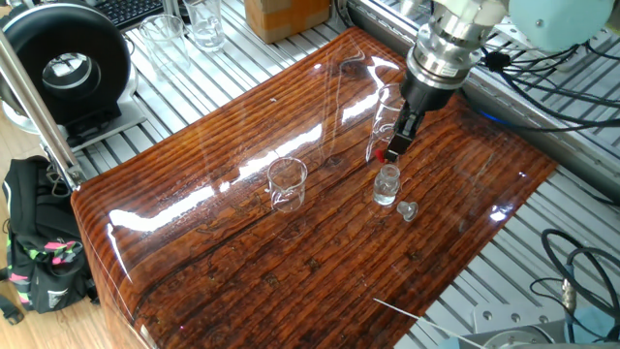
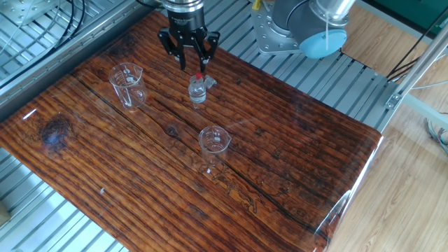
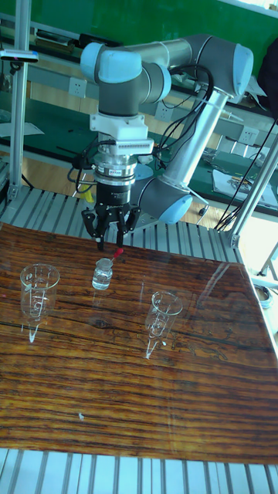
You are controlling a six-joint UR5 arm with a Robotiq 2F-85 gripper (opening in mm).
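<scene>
A small clear glass bottle [image 1: 386,186] with liquid in it stands upright on the wooden table. Its glass stopper [image 1: 408,210] lies beside it, toward the table's near right edge. My black gripper [image 2: 193,68] points down just above the bottle, apart fingers showing a gap in exterior views 2 and 3. A small red piece [image 3: 117,252] shows at one fingertip; whether it is part of the finger or something separate, I cannot tell. Two glass beakers stand apart from the bottle: one beaker [image 2: 128,85] to its left and another beaker [image 2: 214,143] nearer the front in exterior view 2.
More glassware [image 1: 205,27] and a cardboard box [image 1: 287,16] sit on the slatted metal surface beyond the table. A thin rod [image 1: 417,317] crosses the near table edge. Bare wood [image 2: 294,140] lies open around the beakers.
</scene>
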